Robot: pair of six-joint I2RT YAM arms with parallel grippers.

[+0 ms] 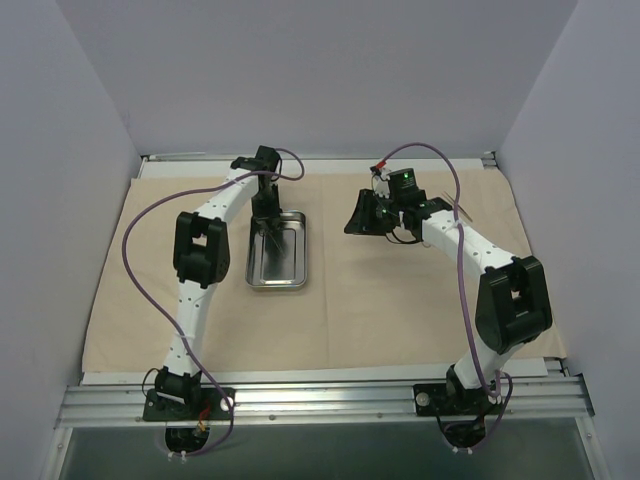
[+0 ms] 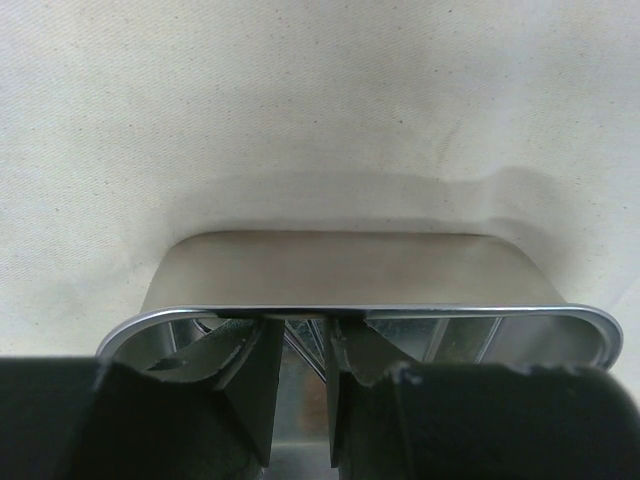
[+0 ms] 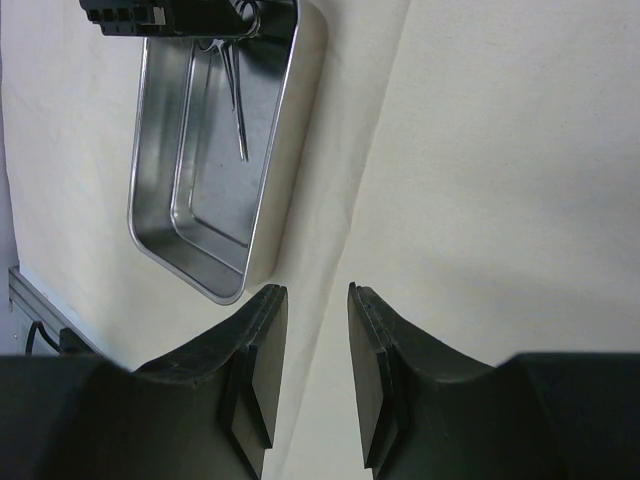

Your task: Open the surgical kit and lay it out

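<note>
The metal tray [image 1: 305, 258] sits left of centre on the cloth. At its far end my left gripper [image 1: 266, 220] reaches down inside the rim; in the left wrist view its fingers stand a little apart, just inside the tray's end wall [image 2: 350, 270]. A slim scissor-like instrument [image 3: 239, 110] lies in the tray, its ring handles near the left gripper; whether the fingers touch it cannot be made out. My right gripper hangs open over bare cloth right of the tray, with nothing between its fingers.
Thin metal instruments [image 1: 457, 206] lie on the cloth at the far right, partly covered by the right arm. The cloth's centre and front [image 1: 400, 310] are clear. A metal rail [image 1: 320, 403] runs along the front edge.
</note>
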